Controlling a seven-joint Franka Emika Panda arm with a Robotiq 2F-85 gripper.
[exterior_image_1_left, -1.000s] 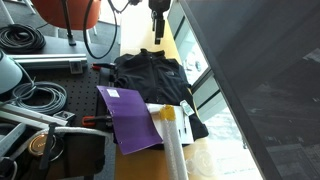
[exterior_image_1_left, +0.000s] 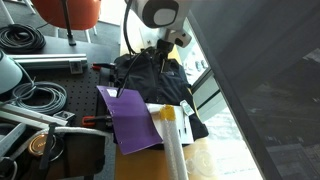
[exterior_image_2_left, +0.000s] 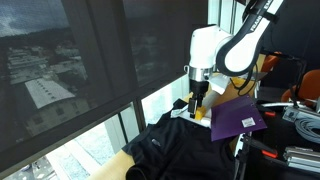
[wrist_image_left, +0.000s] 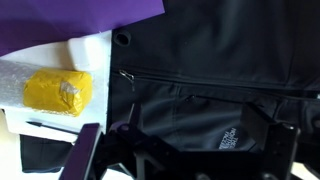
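Note:
A black garment (exterior_image_1_left: 150, 80) with a zip lies spread on the table; in the wrist view its dark cloth (wrist_image_left: 190, 50) fills the middle and right, with a small white logo. My gripper (exterior_image_1_left: 172, 50) is open above the garment's far part in exterior view 1, and the fingers (wrist_image_left: 85, 150) stand wide apart with no object held between them. Exterior view 2 shows the gripper (exterior_image_2_left: 197, 98) over the table, beside a purple sheet (exterior_image_2_left: 236, 118). Whether the fingertips touch the cloth, I cannot tell.
A clear-wrapped roll with a yellow end (wrist_image_left: 58, 92) lies beside the garment, on a white surface, near the purple sheet (wrist_image_left: 80, 18). Coiled cables (exterior_image_1_left: 40, 97) occupy a black perforated board at left. A large dark panel (exterior_image_1_left: 255, 60) borders the table's right side.
My gripper has come down and slightly right in exterior view 1, from above the table's far end to over the garment. Garment, purple sheet and roll look unmoved.

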